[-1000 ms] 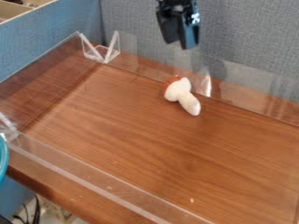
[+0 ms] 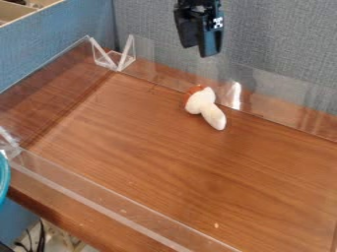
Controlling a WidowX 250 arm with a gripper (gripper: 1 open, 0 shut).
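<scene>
The black gripper (image 2: 200, 39) hangs high at the top centre of the camera view, well above the table, its fingers pointing down; nothing shows held in it. Below it on the brown wooden table (image 2: 171, 187) lies a white mushroom-like object (image 2: 206, 108) with a small orange-red part at its upper end.
Clear plastic walls edge the table, with a clear bracket (image 2: 113, 55) at the back left corner. A turquoise rim (image 2: 4, 177) peeks in at the left edge, with cables below. Most of the table is bare.
The gripper has shifted slightly from about a second ago, when it was blurred. The white object has stayed where it was.
</scene>
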